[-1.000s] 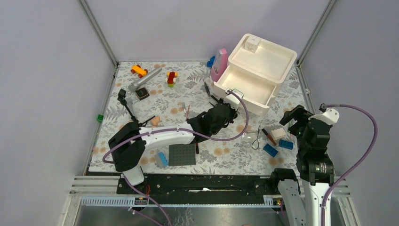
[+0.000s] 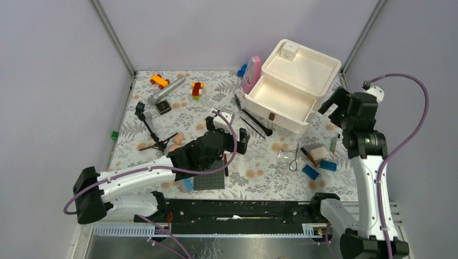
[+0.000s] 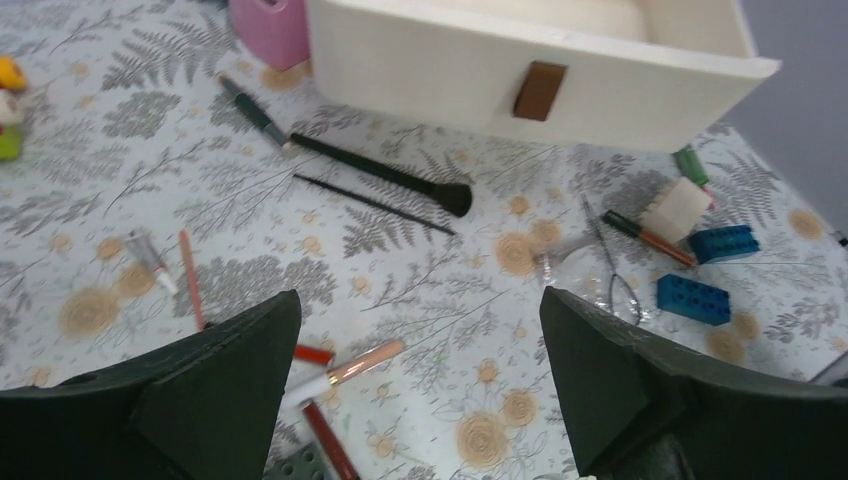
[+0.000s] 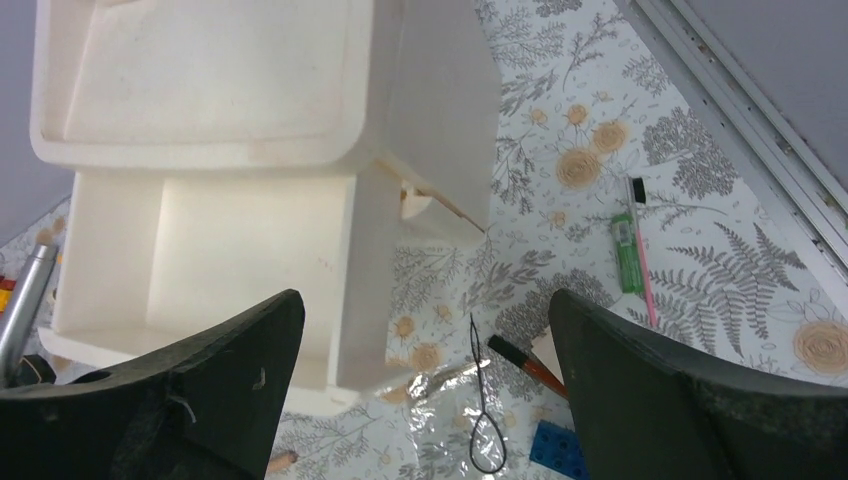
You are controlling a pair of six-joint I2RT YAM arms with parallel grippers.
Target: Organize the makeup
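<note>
A white plastic organizer [image 2: 301,67] has its front drawer [image 2: 278,102] pulled out and empty. Makeup lies loose before it: a black brush [image 3: 376,166], a thin black pencil [image 3: 374,203], a dark pen [image 3: 251,112], a pale pink-tipped tube [image 3: 343,374], and a red-orange pencil [image 3: 645,235]. At the right are a green tube [image 4: 628,252] and a pink stick [image 4: 646,280]. My left gripper [image 2: 227,132] hangs open over the table's middle, empty. My right gripper [image 2: 335,102] stands open just right of the organizer, empty.
A thin black wire loop [image 2: 294,162], blue blocks [image 2: 310,171] and a cream block [image 2: 318,152] lie at right. A grey baseplate [image 2: 208,181] is near the front edge. Toys [image 2: 160,81], a silver cylinder [image 2: 167,91] and a small tripod [image 2: 150,125] occupy the left.
My left gripper has pulled back leftward from near the drawer, uncovering the brushes. My right gripper has risen toward the back, beside the organizer. The loose items look unmoved.
</note>
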